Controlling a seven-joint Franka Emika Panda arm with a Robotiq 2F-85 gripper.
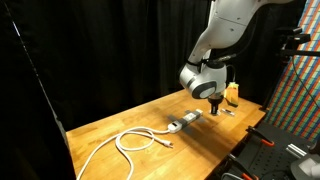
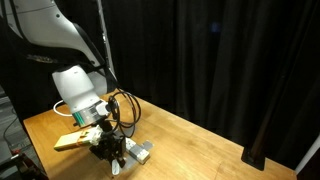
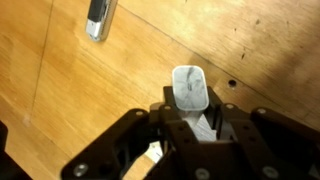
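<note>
In the wrist view, my gripper is shut on a small whitish object with a rounded, translucent-looking end; I cannot tell what it is. The black fingers hide its lower part. Exterior view 2 shows the pale piece hanging at the fingertips of the gripper, low over the wooden table. From the other side, the gripper is just right of a white power strip. Whether the held object touches the table cannot be told.
A black-and-silver tool lies on the table, close to the gripper. Something yellow is fixed to the arm at its wrist, on the right. The strip's white cord loops across the left front; the table's back left is bare.
</note>
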